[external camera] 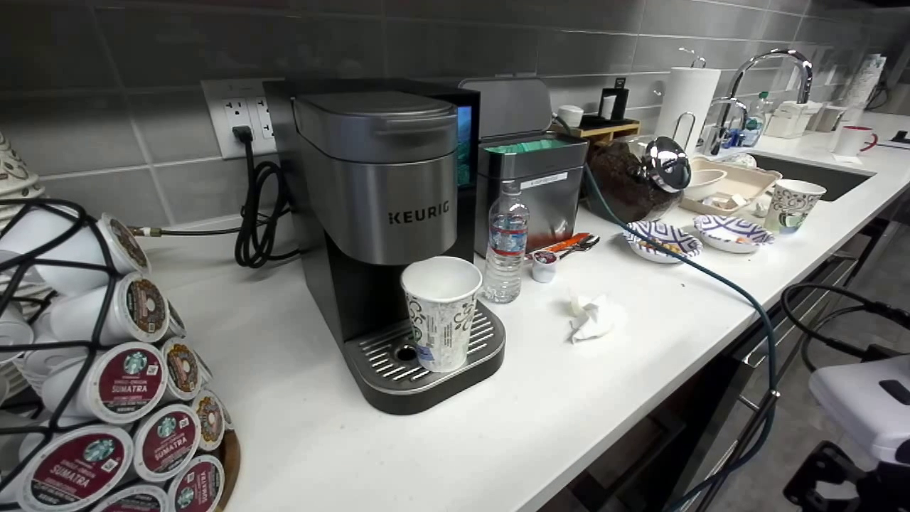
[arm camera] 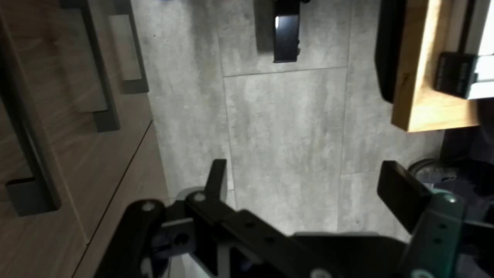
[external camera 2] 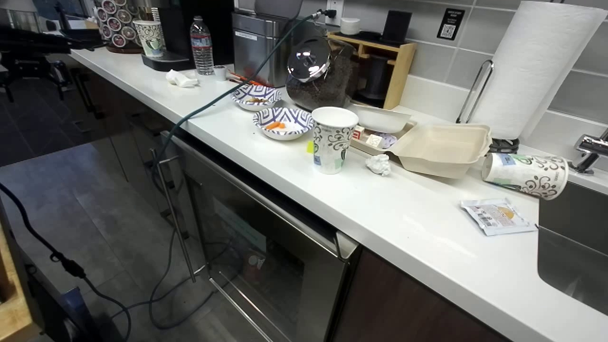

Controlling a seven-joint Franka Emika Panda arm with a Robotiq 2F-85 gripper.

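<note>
In the wrist view my gripper is open over the grey floor, its two dark fingers wide apart and nothing between them. Part of the arm (external camera: pixel 870 401) shows at the lower right in exterior view 1, out past the counter's front edge. A patterned paper cup (external camera: pixel 441 320) stands upright on the drip tray of the Keurig coffee maker (external camera: pixel 375 179). Beside the machine is a water bottle (external camera: pixel 505 243), with a small coffee pod (external camera: pixel 544 266) close to it. A crumpled napkin (external camera: pixel 595 318) lies on the white counter.
Coffee pods (external camera: pixel 128 381) fill a wire rack at the left. A teal cable (external camera: pixel 725 286) crosses the counter and hangs over its edge. Patterned bowls (external camera 2: pixel 282 123), another upright cup (external camera 2: pixel 332 140) and a tipped cup (external camera 2: pixel 527 175) occupy the counter towards the sink (external camera 2: pixel 570 268).
</note>
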